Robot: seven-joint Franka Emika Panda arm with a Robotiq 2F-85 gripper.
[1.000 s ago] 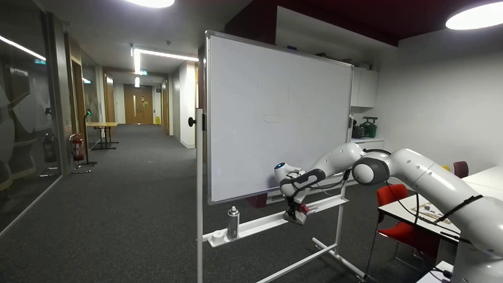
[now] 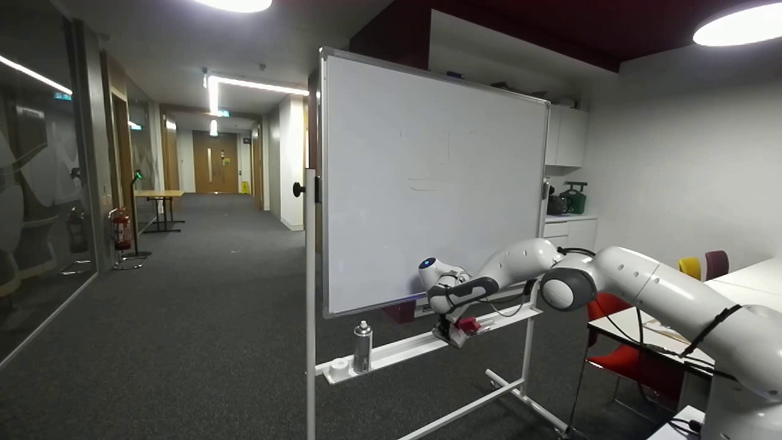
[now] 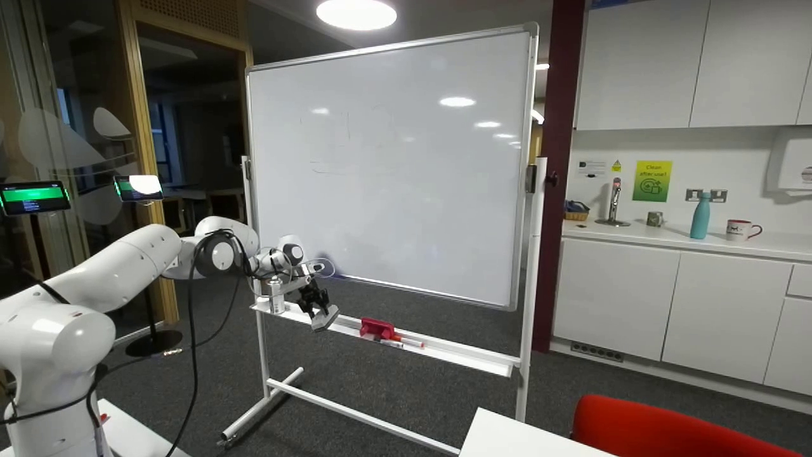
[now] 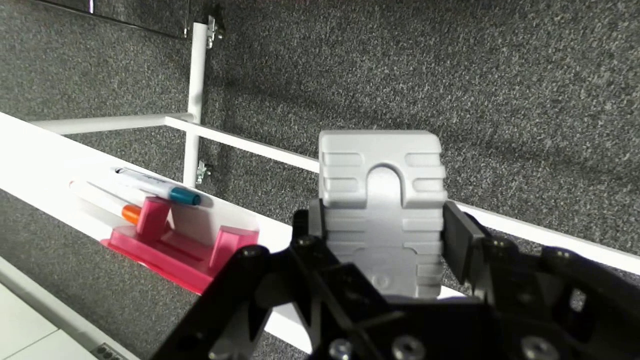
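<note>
A grey ribbed block, eraser-like (image 4: pixel 384 222), sits between the black fingers of my gripper, which is shut on it; its lower end is hidden by the gripper's body. From the side, the same grey block (image 3: pixel 325 317) hangs tilted at the front of the whiteboard's tray (image 3: pixel 464 359). Above the tray stands the whiteboard (image 2: pixel 432 183), with a few faint pen strokes (image 2: pixel 423 184) near its middle. Below the board's bottom edge, my gripper is apart from the writing surface.
On the tray lie a red holder (image 4: pixel 180 249), a blue-capped marker (image 4: pixel 159 185) and an orange-capped marker (image 4: pixel 105 201). A spray can (image 2: pixel 363 347) and a white roll (image 2: pixel 338 368) occupy its other end. A red chair (image 3: pixel 670 430) and white table (image 3: pixel 525 438) stand in front.
The gripper and grey block have shifted slightly left in exterior view 1, and the block has tilted more. The arm's elbow has come lower. Board and tray items look unmoved.
</note>
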